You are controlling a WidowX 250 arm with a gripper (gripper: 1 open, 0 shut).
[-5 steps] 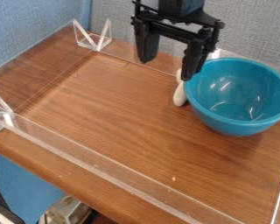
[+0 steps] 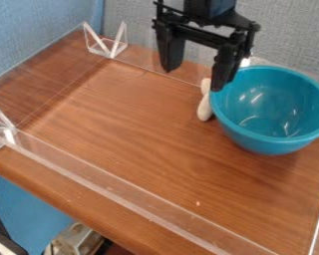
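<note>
My black gripper [image 2: 194, 60] hangs high over the back of the wooden table, its two fingers spread wide with nothing visible between them. Its right finger is beside the left rim of a turquoise bowl [image 2: 270, 118] at the table's right. A white object [image 2: 205, 105] lies behind the bowl's left side, partly hidden, so I cannot tell what it is.
The wooden table [image 2: 123, 139] is clear at its middle and front. Clear plastic edging with clear brackets [image 2: 105, 38] runs along its sides. A blue floor and some hardware lie beyond the front-left edge. Padded grey walls stand behind.
The gripper has shifted very slightly to the right. The bowl and the white object look unmoved.
</note>
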